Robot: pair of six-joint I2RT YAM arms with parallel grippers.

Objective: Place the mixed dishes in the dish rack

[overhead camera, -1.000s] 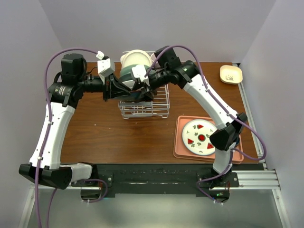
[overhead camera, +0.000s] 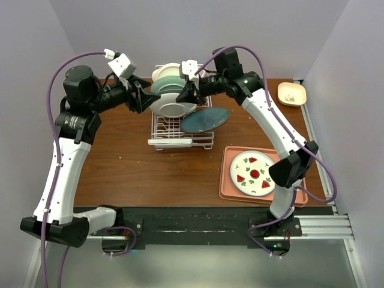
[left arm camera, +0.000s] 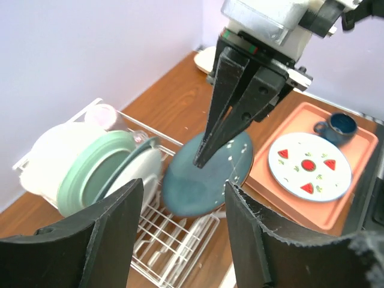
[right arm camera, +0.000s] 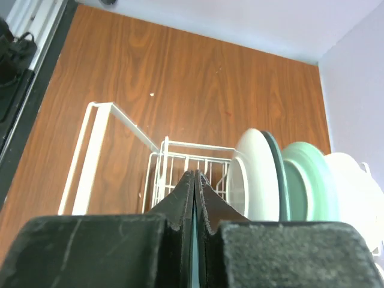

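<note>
A teal plate [overhead camera: 205, 120] lies tilted over the right front of the white wire dish rack [overhead camera: 171, 142]. My right gripper [overhead camera: 180, 101] is shut just above the rack; in the left wrist view its fingers [left arm camera: 240, 90] overlap the plate's [left arm camera: 207, 180] face rather than straddling its rim. In the right wrist view the fingertips meet, with a thin teal strip showing between the fingers lower down. Left of the rack, my left gripper [overhead camera: 141, 99] stands open and empty. A white plate [right arm camera: 261, 174], a dark teal plate and a green plate [right arm camera: 309, 180] stand in the rack.
Behind those plates sit more white dishes and a pale cup [left arm camera: 102, 116]. An orange tray [overhead camera: 225, 186] at the front right bears a fruit-patterned plate [overhead camera: 253, 173] and a blue mug [left arm camera: 337, 128]. A small cream dish [overhead camera: 291, 93] sits back right. Front-left table is clear.
My left gripper has pulled away leftward and opened. The teal plate now lies farther right. The right gripper has shifted slightly.
</note>
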